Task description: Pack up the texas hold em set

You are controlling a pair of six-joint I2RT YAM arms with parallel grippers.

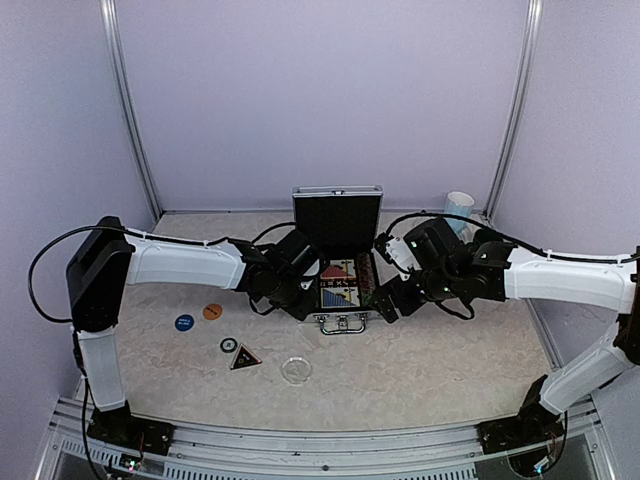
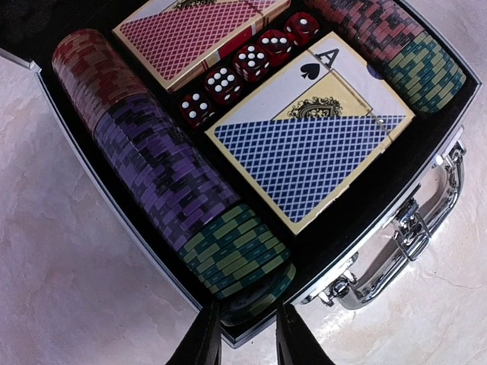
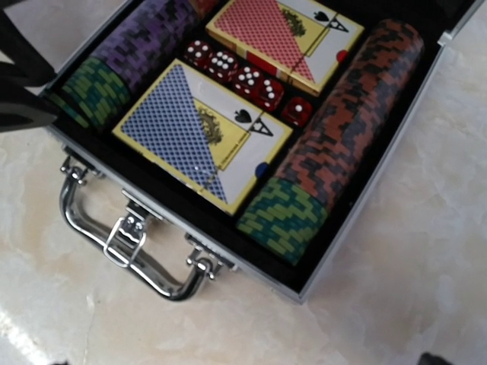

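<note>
The open silver case [image 1: 338, 210] holds a red card deck [image 2: 194, 38], a blue card deck [image 2: 304, 167], red dice [image 2: 251, 61] and chip stacks, purple [image 2: 163, 171], green [image 2: 232, 247] and orange [image 3: 350, 114]. My left gripper is at the case's front-left corner, fingers apart by the end green chips [image 2: 259, 296]; whether anything is between them is unclear. My right gripper [image 1: 385, 305] is beside the case's right end, open, its fingertips barely showing in the right wrist view.
Loose blue [image 1: 184, 322], orange [image 1: 212, 311] and dark [image 1: 228, 345] discs, a triangular piece [image 1: 245, 358] and a clear disc [image 1: 296, 370] lie on the front table. A white cylinder [image 1: 459, 205] stands back right.
</note>
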